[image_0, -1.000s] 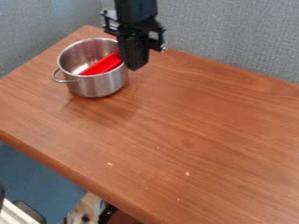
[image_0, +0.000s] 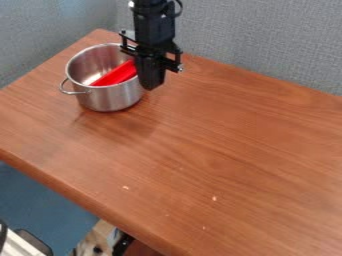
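Note:
A steel pot (image_0: 104, 97) with a wire side handle stands at the upper left of the wooden table. A red elongated object (image_0: 115, 75) lies inside it, tilted along the pot. My black gripper (image_0: 150, 76) hangs at the pot's right rim, partly over it. It looks shut, and nothing clear shows between its fingers; the exact contact with the rim or red object is hidden.
The wooden table (image_0: 227, 170) is clear to the right and front. A grey textured wall (image_0: 267, 45) runs along the back. Past the table's left edge, at the lower left, is a blue floor with some objects.
My gripper has shifted slightly left and down, closer over the pot's right side. The pot and red object look unchanged.

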